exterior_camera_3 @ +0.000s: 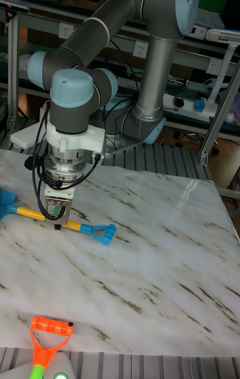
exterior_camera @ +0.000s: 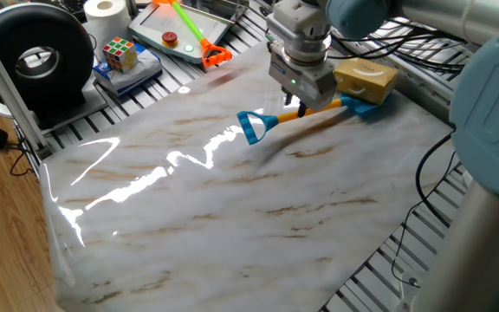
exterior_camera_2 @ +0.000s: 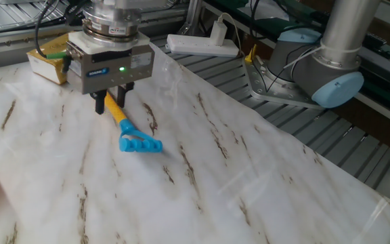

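A toy shovel has a blue D-shaped grip (exterior_camera: 251, 127), a yellow shaft (exterior_camera_2: 116, 110) and a blue blade (exterior_camera: 369, 109). My gripper (exterior_camera: 294, 107) points down over the shaft, its dark fingers (exterior_camera_2: 100, 103) on either side of it, and appears open around it. In exterior view 1 a shadow parts from the shaft towards the grip, so that end looks raised off the table. The blade end is beside the yellow box (exterior_camera: 366, 81), partly hidden by it. In exterior view 3 the shaft (exterior_camera_3: 30, 213) shows on both sides of the gripper.
The marbled tabletop (exterior_camera: 189, 234) is largely clear. Beyond its edge lie an orange-and-green toy shovel (exterior_camera: 216, 56), a puzzle cube (exterior_camera: 119, 54) on a blue box, and a panel with a red button (exterior_camera: 170, 39). A power strip (exterior_camera_2: 202, 46) lies near the arm's base.
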